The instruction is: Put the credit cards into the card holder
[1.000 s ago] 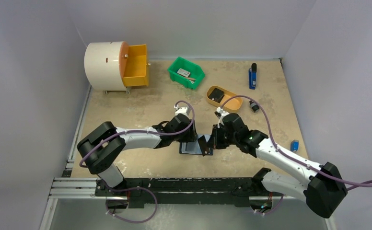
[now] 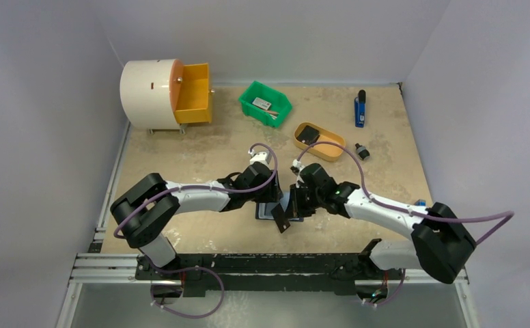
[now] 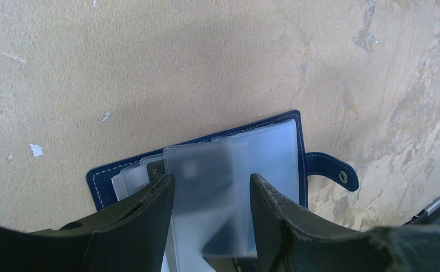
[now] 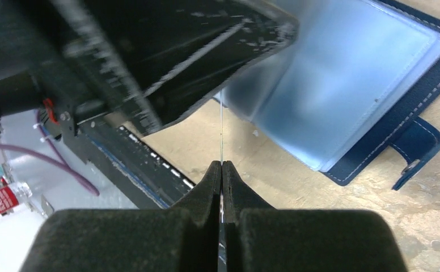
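The card holder [image 3: 300,139], dark blue with clear sleeves and a snap strap, lies opened flat on the table; in the top view both arms partly cover it. Over its sleeves my left gripper stands open, its fingers wide apart with only the sleeves showing beneath. A black card [image 2: 281,219] slants across the holder's front edge, held by my right gripper [image 2: 294,203]. Seen edge-on in the right wrist view, the card [image 4: 221,127] is a thin pale line rising from the closed fingertips. Whether its far end touches a sleeve I cannot tell.
Behind the arms stand a green basket [image 2: 247,108] and an orange tray [image 2: 337,140] with a black item in it. A white drum with a yellow drawer [image 2: 194,96] is at the back left. Close beside the card, the left gripper's dark finger [image 4: 206,51] crowds the space.
My right gripper has carried the card leftward and toward the front edge. The left arm and the holder stay where they were.
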